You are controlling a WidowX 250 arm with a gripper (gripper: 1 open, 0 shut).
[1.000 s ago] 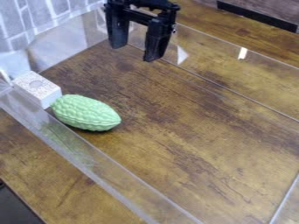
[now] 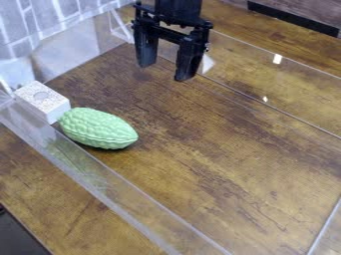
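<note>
A black gripper (image 2: 166, 59) hangs at the top middle, its two fingers apart and pointing down, nothing visible between them. Below and to the left of it, a green bumpy bitter melon (image 2: 98, 127) lies on the wooden floor of a clear-walled enclosure. Beside it at the left wall sits a white speckled block (image 2: 42, 102).
Transparent walls (image 2: 118, 187) border the wooden surface (image 2: 220, 164). The middle and right of the floor are clear. A pale tiled or quilted backdrop is at the upper left.
The gripper has shifted slightly to the right over the last second, with small changes in height. The melon and block are unmoved.
</note>
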